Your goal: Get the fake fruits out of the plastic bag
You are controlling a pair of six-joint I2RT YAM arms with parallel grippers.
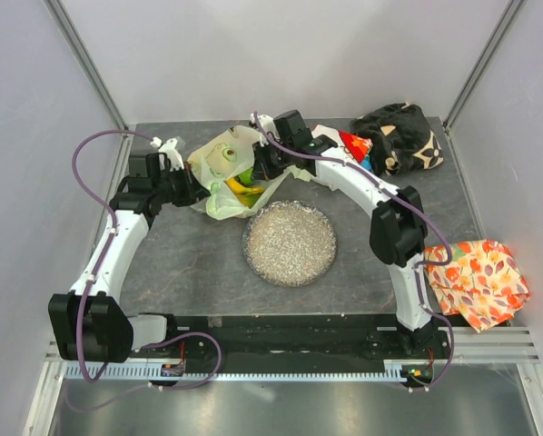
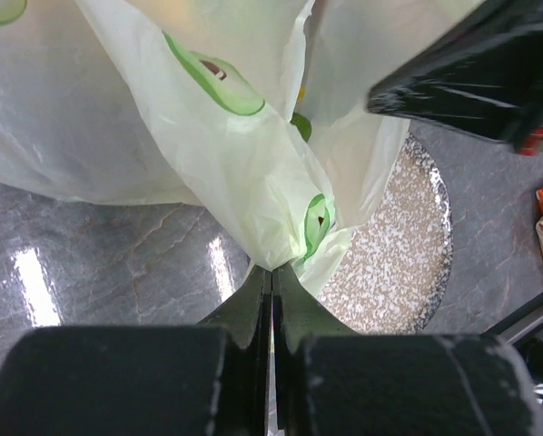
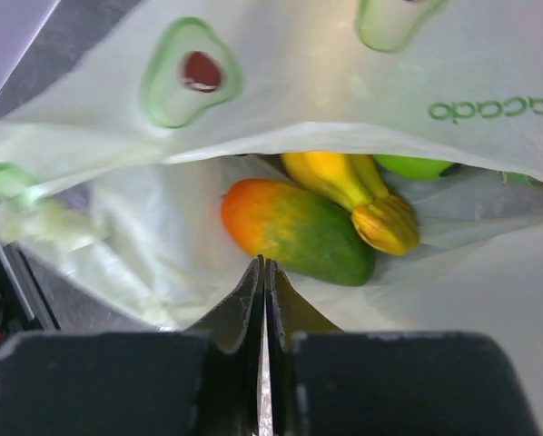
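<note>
A white plastic bag holds fake fruits: a red-orange and green mango, a yellow banana bunch, a green fruit. My left gripper is shut at the bag's near left edge; the thin plastic meets its tips. My right gripper is over the bag's opening, fingertips close together just in front of the mango; whether anything is between them is not visible.
A round speckled plate lies below the bag. Folded cloths sit at the back right, a floral cloth at the front right. The counter's left front is clear.
</note>
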